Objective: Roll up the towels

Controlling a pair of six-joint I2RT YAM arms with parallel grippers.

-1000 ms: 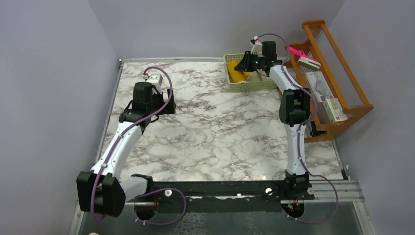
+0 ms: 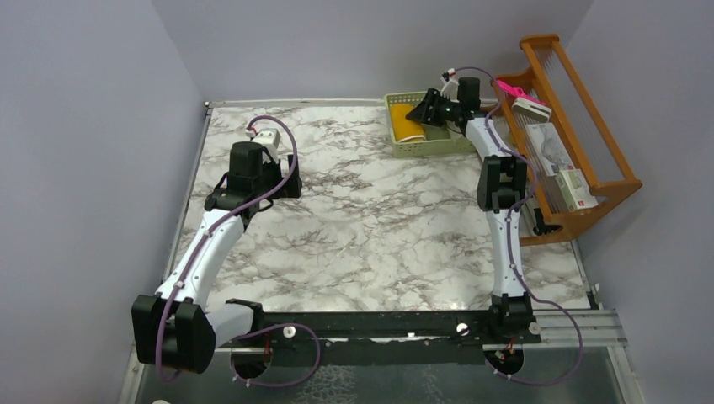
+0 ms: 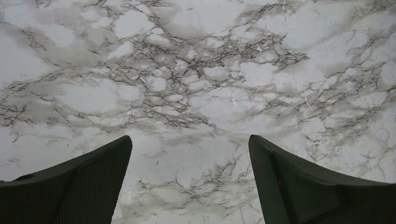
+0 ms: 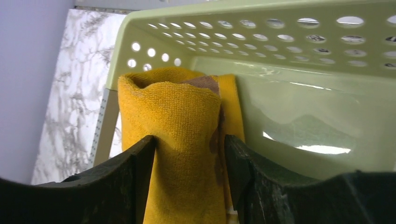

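In the green basket (image 2: pixel 463 145) at the back right lies a folded yellow towel (image 2: pixel 402 118), seen up close in the right wrist view (image 4: pixel 177 112) against the basket's left end. My right gripper (image 2: pixel 431 108) is over the basket, fingers part open around the towel's near portion (image 4: pixel 187 140); whether they grip it I cannot tell. My left gripper (image 2: pixel 286 177) stands open over the bare marble table at the left, with nothing between its fingers.
A wooden rack (image 2: pixel 615 194) with boxes, a pink item and papers stands along the right side. The middle and left of the table (image 2: pixel 370 227) are clear.
My right gripper has shifted about over the basket, most recently slightly right in the top view, with the arm's elbow moving left. The left arm is still.
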